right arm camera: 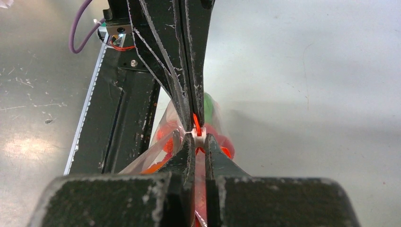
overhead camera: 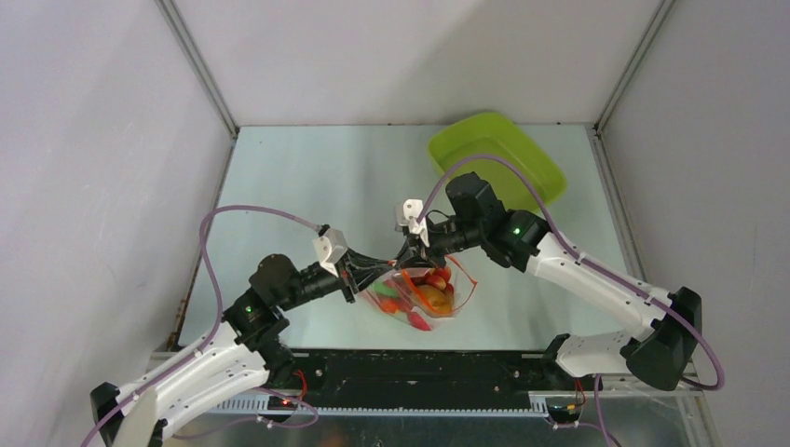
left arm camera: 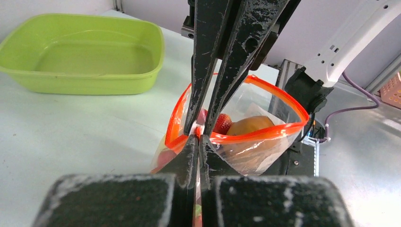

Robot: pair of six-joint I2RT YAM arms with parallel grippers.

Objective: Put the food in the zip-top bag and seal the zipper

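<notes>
The clear zip bag [overhead camera: 419, 307] with an orange-red zipper rim [left arm camera: 279, 130] holds fruit, including a strawberry [left arm camera: 222, 124] and a brown-orange round item [left arm camera: 250, 126]; its top gapes open on one side. Both grippers meet at one end of the zipper. My left gripper is shut, its tips at the zipper beside the other gripper's tips; whether it pinches the rim is unclear. My right gripper is shut on the zipper end, a white tab and orange strip showing at its tips.
An empty green bin [left arm camera: 80, 56] stands at the back right of the white table. The table's left and back areas are otherwise clear. The metal rail [overhead camera: 419, 377] runs along the front edge.
</notes>
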